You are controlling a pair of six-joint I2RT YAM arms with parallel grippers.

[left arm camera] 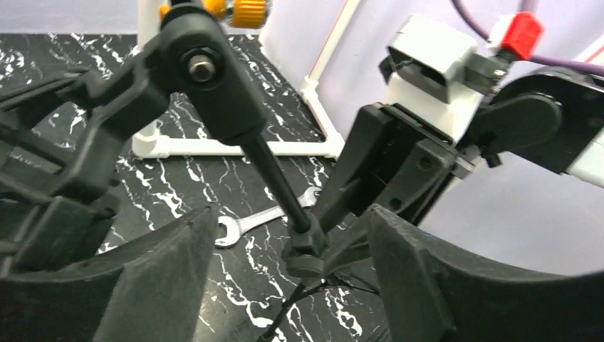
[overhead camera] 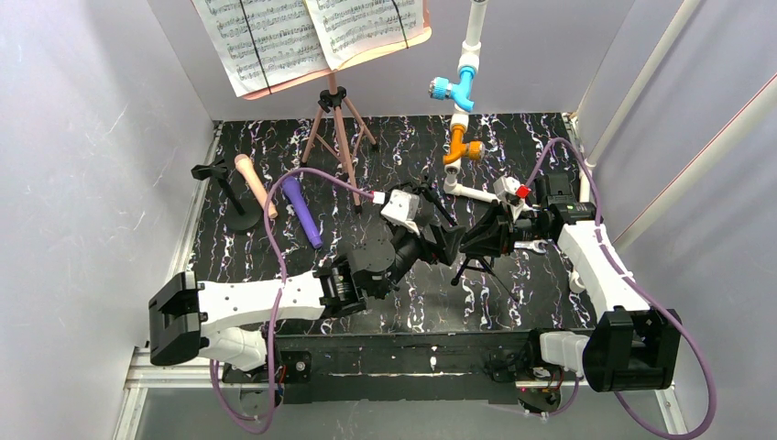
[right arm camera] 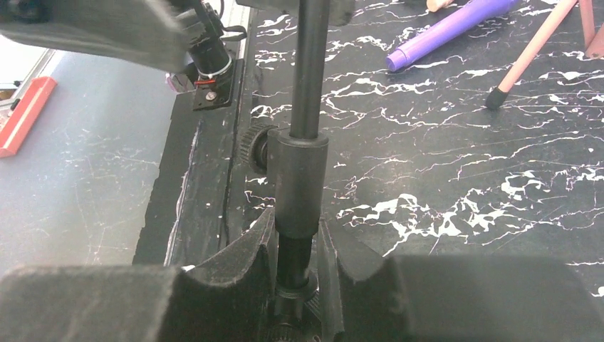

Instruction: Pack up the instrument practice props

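Observation:
A black stand with a tripod base (overhead camera: 482, 266) stands right of centre; in the left wrist view its thin pole (left arm camera: 274, 174) leans down from a jointed clamp (left arm camera: 206, 78). My right gripper (overhead camera: 472, 240) is at the stand; in the right wrist view its fingers close round the lower tube below a knurled-knob collar (right arm camera: 299, 185). My left gripper (overhead camera: 447, 240) is open beside the pole, fingers either side of it and apart from it. A purple microphone (overhead camera: 302, 211), a skin-coloured microphone (overhead camera: 255, 186) and a black holder (overhead camera: 241, 211) lie or stand at left.
A music stand with sheets (overhead camera: 334, 119) stands at the back. White pipes with blue and orange taps (overhead camera: 458, 137) rise at back right. A wrench (left arm camera: 253, 221) lies behind the black stand. The front-left table is clear.

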